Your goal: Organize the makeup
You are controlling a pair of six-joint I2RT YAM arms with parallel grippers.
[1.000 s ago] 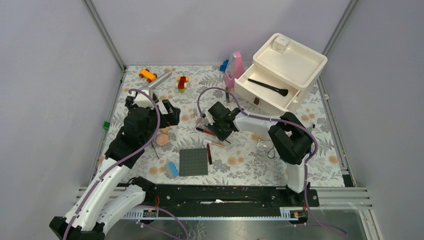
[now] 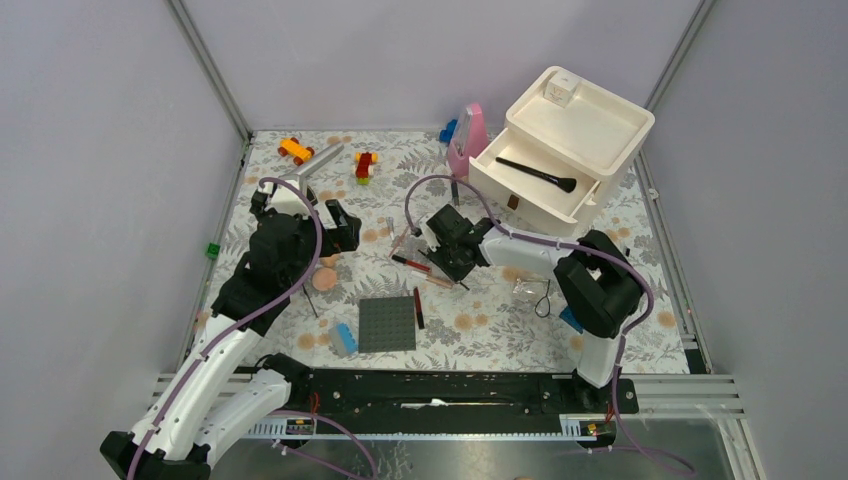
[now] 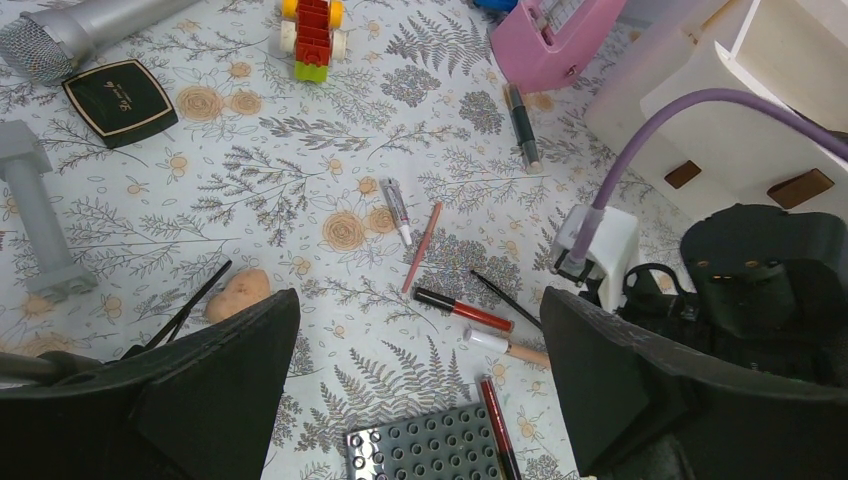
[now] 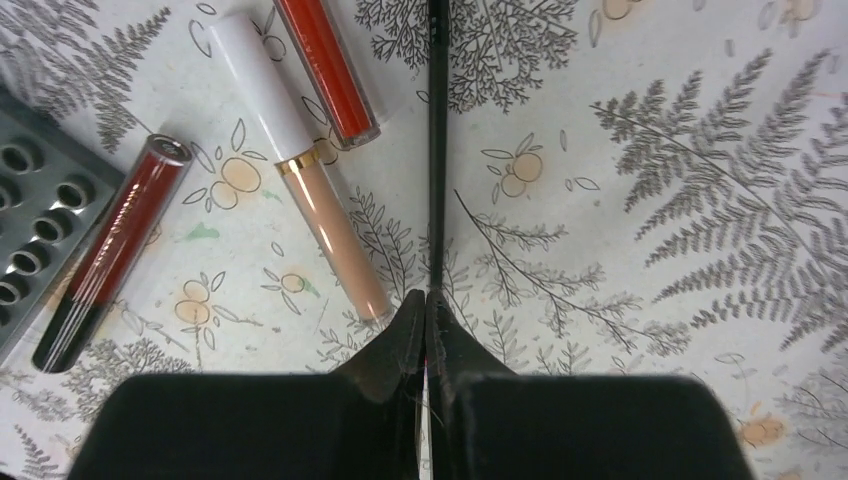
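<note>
My right gripper is shut, its tips at the end of a long black pencil-like stick (image 4: 437, 150); whether it grips it I cannot tell. Alongside lie a peach lip gloss (image 4: 335, 235), a red one (image 4: 330, 70) and a darker red one (image 4: 120, 230). My left gripper is open above the table, empty. A small white tube (image 3: 396, 205), pink pencil (image 3: 422, 245), dark tube (image 3: 524, 125) and black compact (image 3: 120, 105) lie on the table. The white organizer's open drawer (image 2: 503, 188) holds a black brush (image 2: 545, 175).
A grey baseplate (image 2: 386, 325), a pink stand (image 2: 465, 140), toy cars (image 2: 296, 151), a microphone (image 3: 100, 40) and scissors (image 2: 542, 305) surround the work area. The patterned table is fairly clear at front right.
My right arm has shifted slightly toward the front right over the last second. The left arm and most of the objects look unchanged, but the peach lip gloss has shifted.
</note>
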